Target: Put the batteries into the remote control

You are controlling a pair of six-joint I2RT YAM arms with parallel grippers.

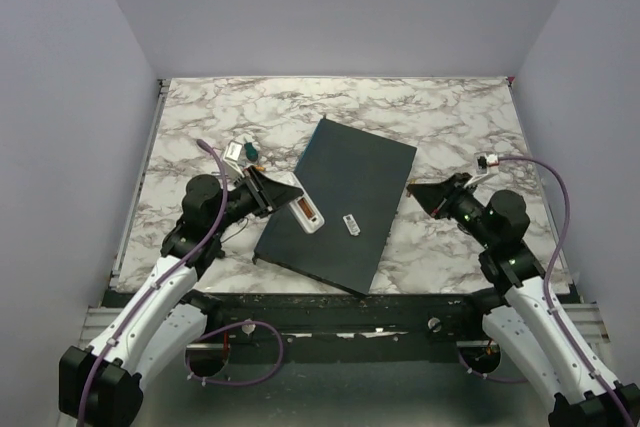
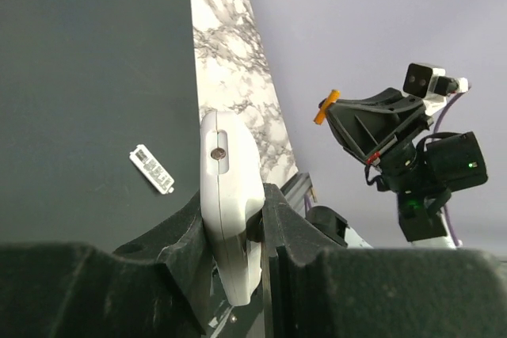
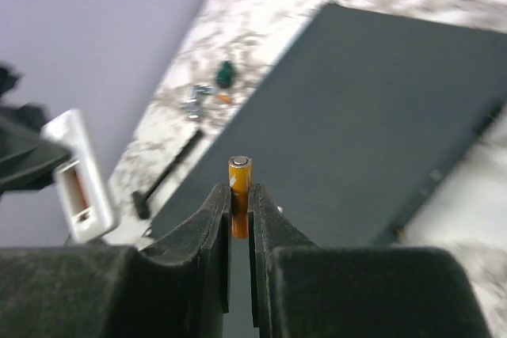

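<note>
The white remote (image 1: pixel 308 215) is held in my left gripper (image 1: pixel 283 190) above the dark mat, its battery compartment facing up with an orange-brown strip visible. In the left wrist view the remote (image 2: pixel 232 195) fills the fingers, end-on. My right gripper (image 1: pixel 416 189) is raised at the mat's right edge, shut on an orange battery held upright between its fingertips; that battery (image 2: pixel 326 107) shows in the left wrist view too. A small white battery cover (image 1: pixel 352 225) lies on the mat to the right of the remote.
The dark mat (image 1: pixel 355 162) covers the middle. Left of it lie a green tool (image 1: pixel 251 152), a small white item (image 1: pixel 234 151), an orange piece and a dark rod (image 3: pixel 182 156). Bare marble (image 1: pixel 465 122) is clear at the back right.
</note>
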